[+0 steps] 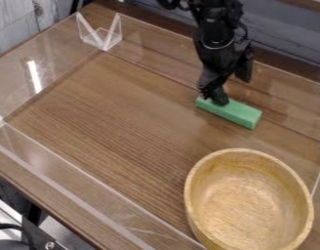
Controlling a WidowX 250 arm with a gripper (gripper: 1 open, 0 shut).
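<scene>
A black robot gripper [219,92] reaches down from the top, its fingertips at the left end of a green rectangular block [236,114] lying on the wooden table [98,137]. The gripper stands open. Whether the fingertips touch the block is hard to tell.
A large tan oval bowl [249,205] occupies the lower right. A clear white wire-like holder [100,30] stands at the back left. A clear plastic wall runs along the left edge, and the middle and left of the table are clear.
</scene>
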